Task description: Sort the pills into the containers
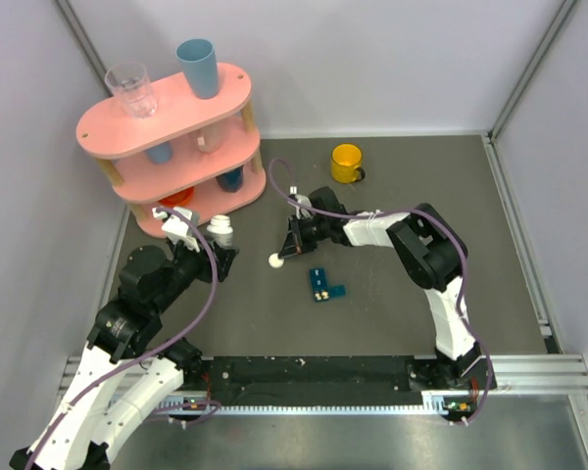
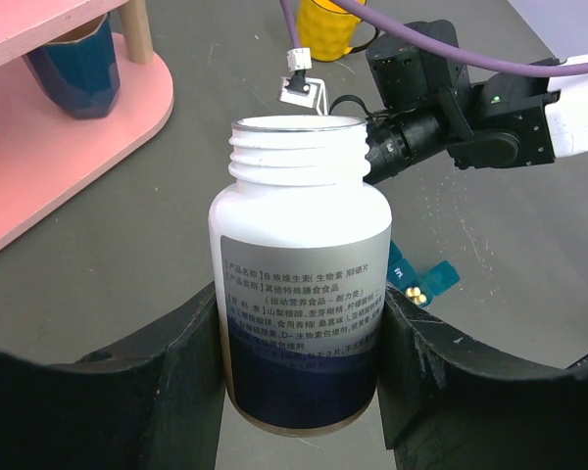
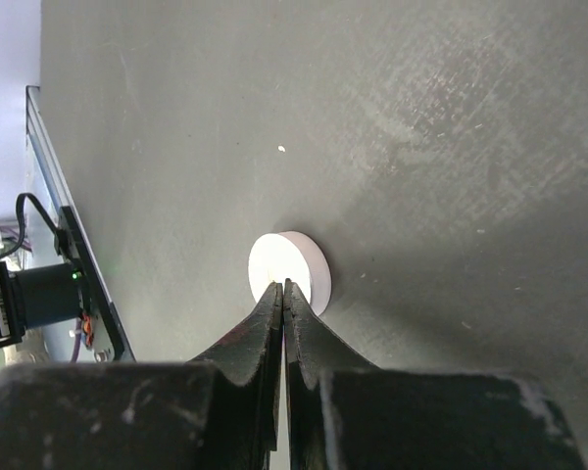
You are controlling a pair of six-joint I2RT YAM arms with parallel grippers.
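Observation:
Held upright by my left gripper is a white pill bottle (image 2: 299, 220), its threaded neck bare and its label facing the left wrist camera. Its white cap (image 3: 291, 266) lies on the table, in front of the right gripper's fingertips. My right gripper is shut, the two tips meeting with nothing visible between them. They overlap the cap's near edge in the right wrist view; whether they touch it I cannot tell. A small blue pill box (image 1: 319, 283) sits near the table's middle, with a flap open and pale pills in one compartment.
A pink shelf (image 1: 129, 181) with cups stands at the back left, close to the left gripper. Toward the back is a yellow mug (image 1: 347, 163). Purple hoses loop along both arms. The table's right side is largely clear.

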